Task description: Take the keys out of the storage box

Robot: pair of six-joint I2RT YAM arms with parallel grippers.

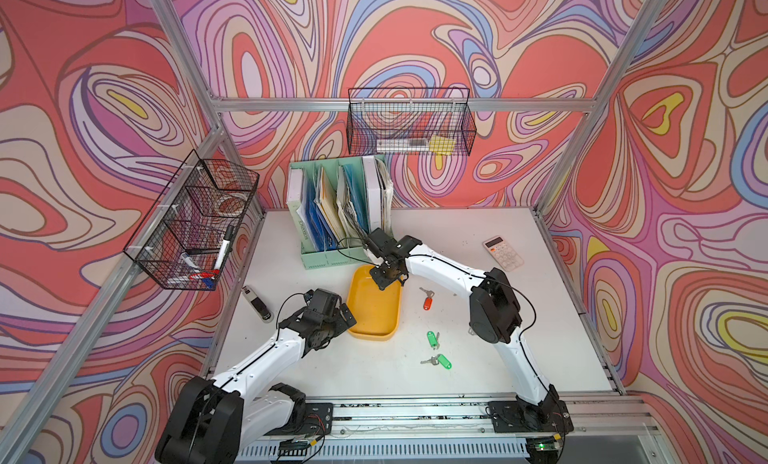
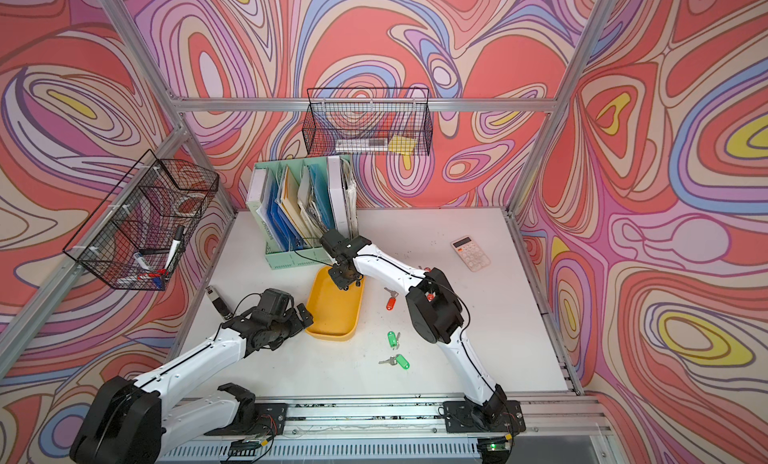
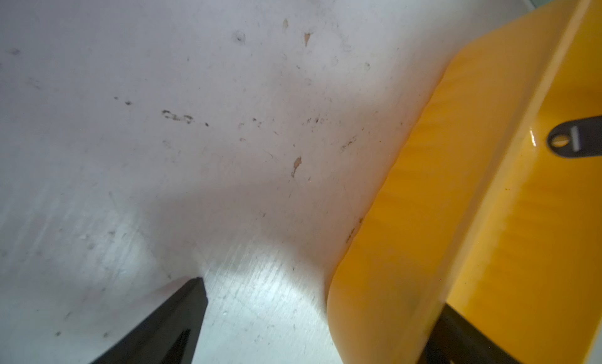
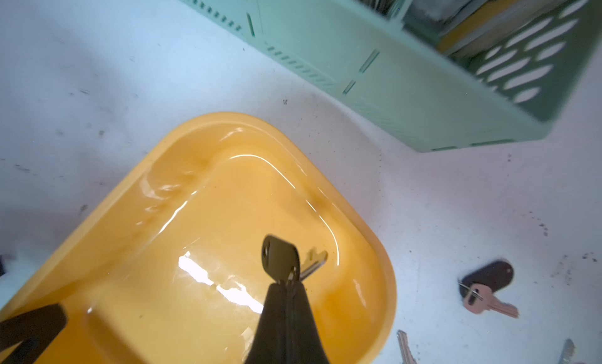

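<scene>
The storage box is a yellow tray (image 1: 373,313) in the middle of the table. Above its far end, my right gripper is shut on a key with a dark tag (image 4: 280,258); the key's blade (image 4: 313,263) points off to the right. That same tag (image 3: 580,138) shows in the left wrist view, beyond the near wall. My left gripper is open astride the tray's left wall, one finger (image 3: 178,320) outside with a gap to the wall, the other partly hidden behind the rim. The visible tray floor carries no other key.
On the table right of the tray lie keys with a red tag (image 1: 428,302), green tags (image 1: 433,338) and a dark tag (image 4: 492,277). A green file rack (image 1: 329,259) stands close behind. A calculator (image 1: 502,253) is at far right, a handset (image 1: 257,303) at left.
</scene>
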